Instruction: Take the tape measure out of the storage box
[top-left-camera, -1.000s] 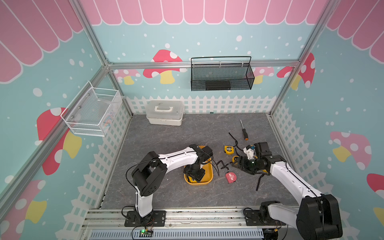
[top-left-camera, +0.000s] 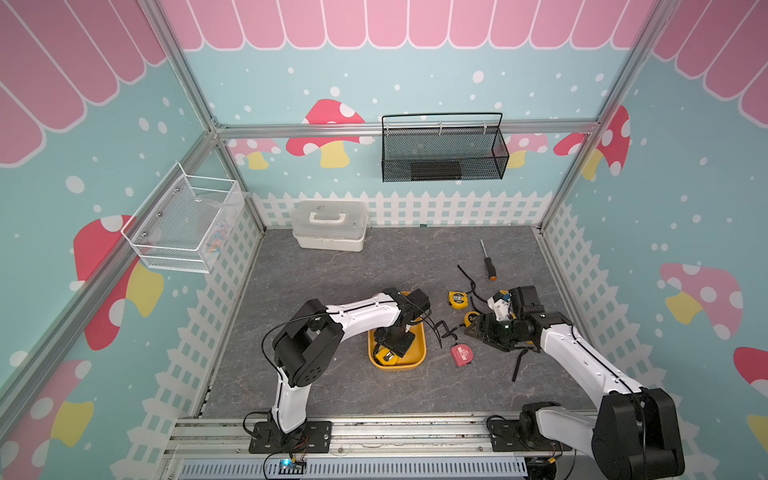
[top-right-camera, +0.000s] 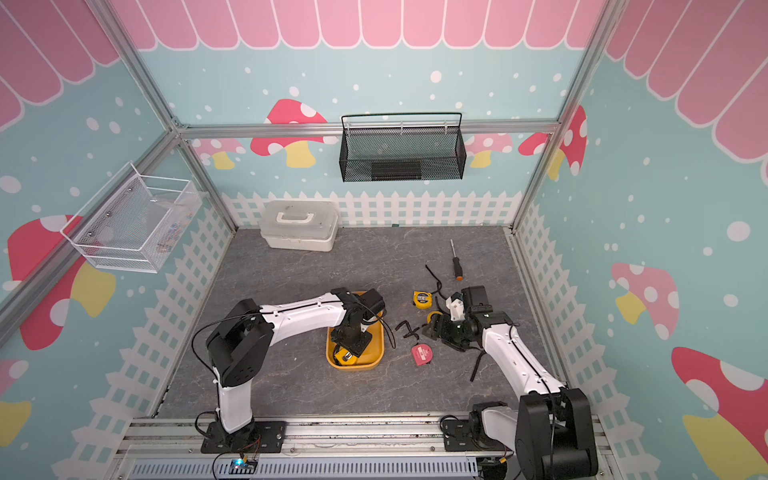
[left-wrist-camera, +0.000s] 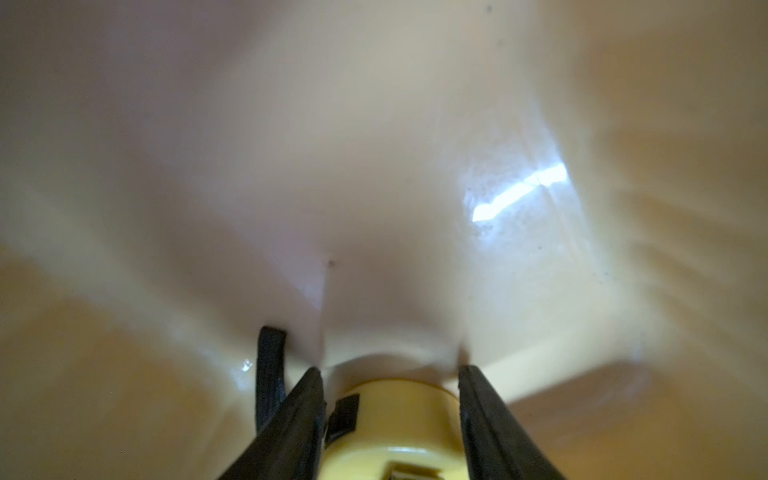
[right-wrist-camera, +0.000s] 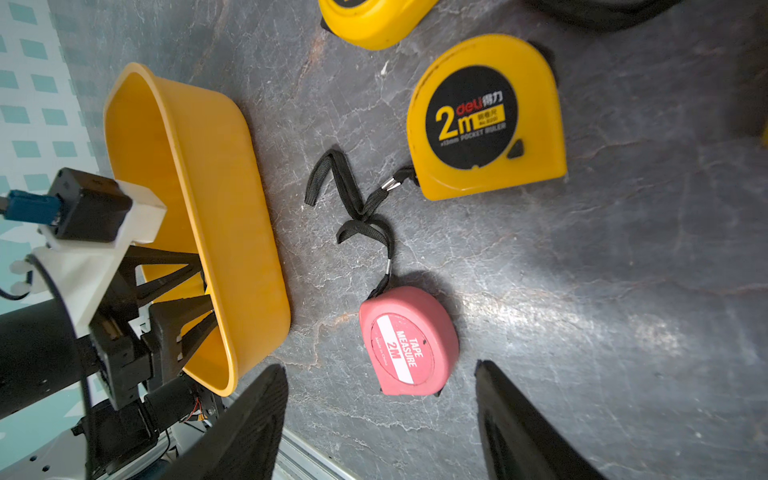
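Inside the yellow storage box (top-left-camera: 413, 364), near its front end, is a yellow tape measure (top-left-camera: 386, 356) with a black strap (left-wrist-camera: 270, 376). My left gripper reaches down into the box and is shut on this tape measure (left-wrist-camera: 396, 424), one finger against each side. Its lower part runs out of the left wrist view. Over the table to the right of the box, my right gripper stands open with nothing between its fingers. Below it lies a red tape measure (right-wrist-camera: 409, 341), with a yellow tape measure marked 2m (right-wrist-camera: 488, 120) farther off.
Another yellow tape measure (top-left-camera: 457, 300) and a screwdriver (top-left-camera: 489, 268) lie on the right half of the table. A lidded clear case (top-left-camera: 329, 228) stands at the back left. Table space left of the box is clear apart from my left arm.
The left gripper has shifted slightly right and up in the view, and more of the yellow tape measure in the box shows. The right arm stays nearly still.
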